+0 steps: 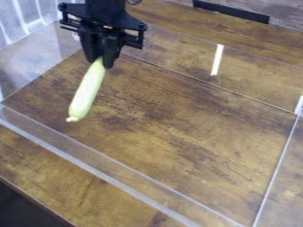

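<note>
My black gripper (104, 55) is at the upper left of the camera view, shut on a long pale yellow-green object (87, 90), like a corn cob or slim vegetable. The object hangs down at a slant over the wooden floor of a clear-walled enclosure, its lower end toward the left front. Whether that end touches the wood cannot be told.
Clear walls (112, 170) surround the wooden work surface (190, 124), with a white strip (217, 60) at the back. The middle and right of the floor are bare. A white slatted object stands at the top left, partly behind the arm.
</note>
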